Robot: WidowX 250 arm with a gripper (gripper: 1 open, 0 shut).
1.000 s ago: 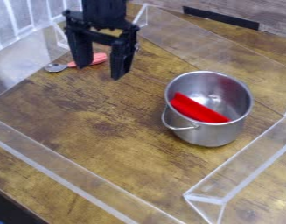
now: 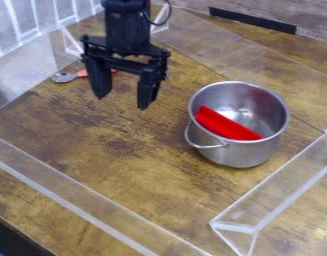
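Note:
My black gripper (image 2: 119, 88) hangs in the upper middle of the camera view, over the wooden table, open with its two fingers apart. Behind it, to the left, lies a utensil with a metal end (image 2: 63, 77) and a red handle, partly hidden by the gripper. At the right stands a metal pot (image 2: 230, 152) with a side handle and a red elongated object (image 2: 227, 124) inside it.
Clear plastic barriers line the left and right edges of the wooden table (image 2: 126, 190). The middle and front of the tabletop are bare.
The gripper has shifted slightly right and toward the camera, now covering more of the red-handled utensil. The pot and its contents have stayed put.

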